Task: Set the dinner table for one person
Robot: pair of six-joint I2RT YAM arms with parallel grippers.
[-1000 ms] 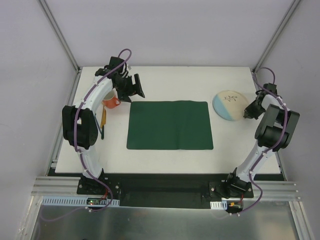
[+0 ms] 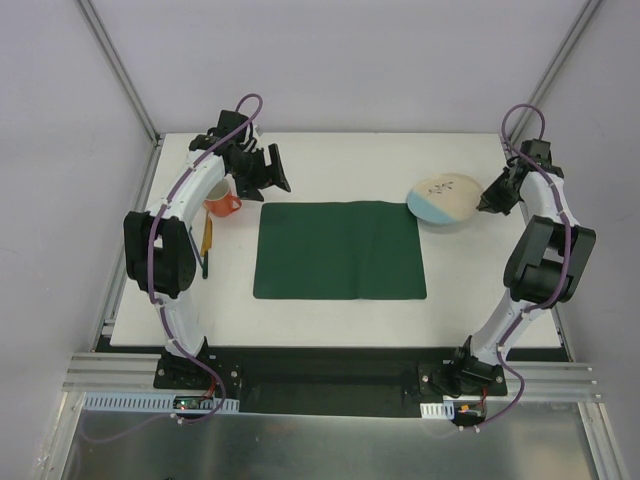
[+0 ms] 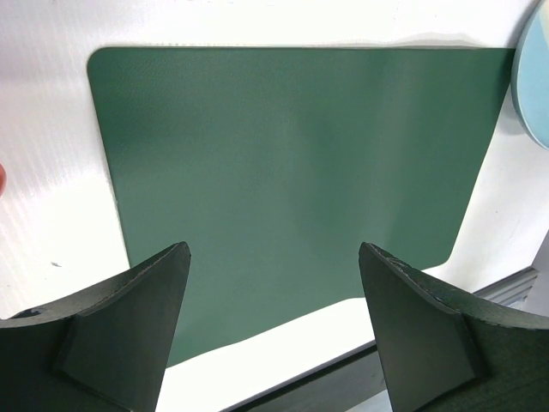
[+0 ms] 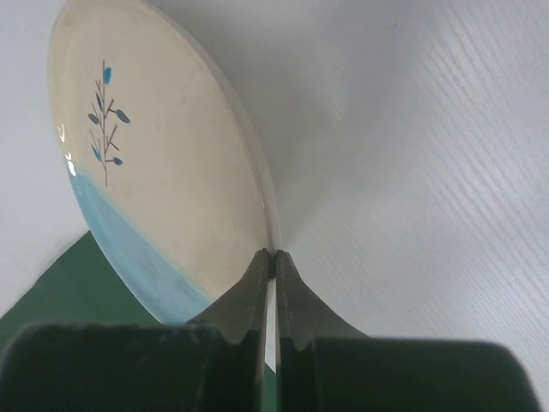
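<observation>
A cream and blue plate (image 2: 447, 196) with a small twig pattern hangs tilted at the right, its left edge over the placemat's upper right corner. My right gripper is shut on the plate's rim. The green placemat (image 2: 340, 250) lies flat in the middle of the table. My left gripper (image 2: 276, 170) stands open above the mat's upper left corner, nothing between its fingers. Beside the left arm sits an orange-red cup (image 2: 222, 203), partly covered by the arm. Below it lie utensils, one with an orange-brown handle (image 2: 207, 232), partly hidden.
The white table (image 2: 340, 165) is bare behind the mat and along its front. Side walls close in on both arms.
The plate has moved left with my right gripper and tilted. My right gripper now sits higher in the top view. The left arm has barely moved.
</observation>
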